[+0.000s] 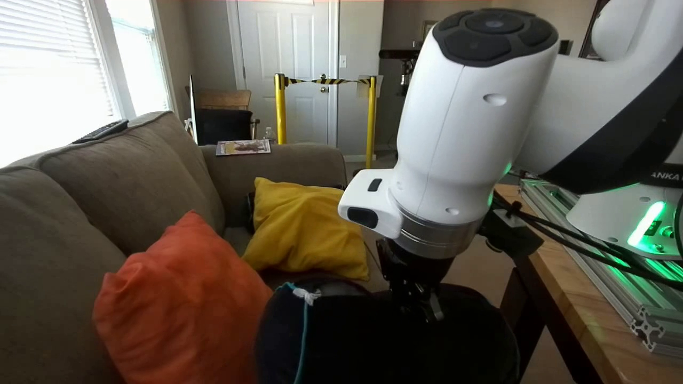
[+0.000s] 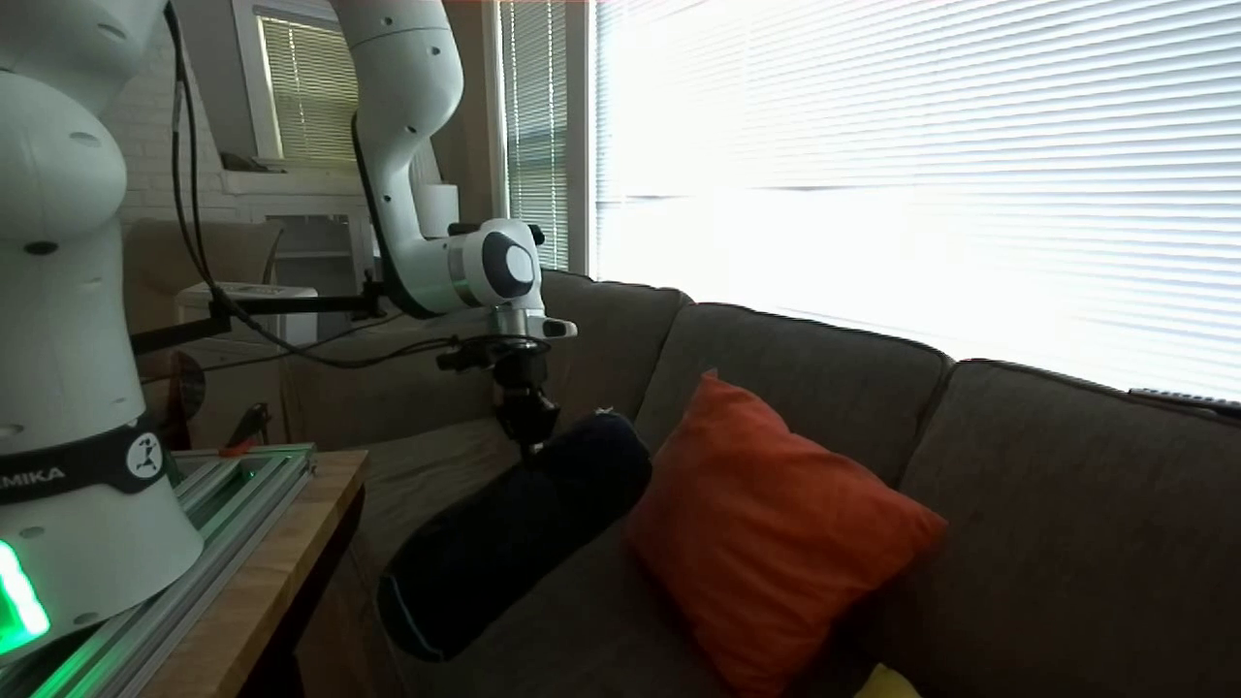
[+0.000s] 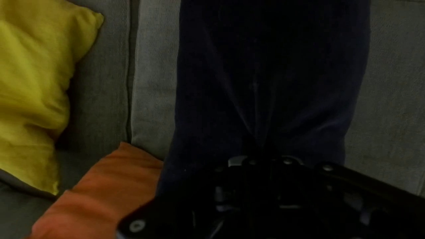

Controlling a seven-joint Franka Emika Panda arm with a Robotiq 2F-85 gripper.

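Observation:
A long dark bolster pillow hangs tilted above the couch seat, its top held by my gripper. In the wrist view the dark fabric is drawn into creases that meet where the fingers are shut on it. A teal cord with a white knot shows at one end of the pillow. An orange pillow leans on the couch back, close to the dark pillow's raised end. A yellow pillow lies farther along the seat, near the couch arm.
A grey-brown couch runs below the window. The robot's base stands on a wooden table with metal rails, a gap away from the couch. A magazine rests on the couch arm. Bare seat lies beneath the dark pillow.

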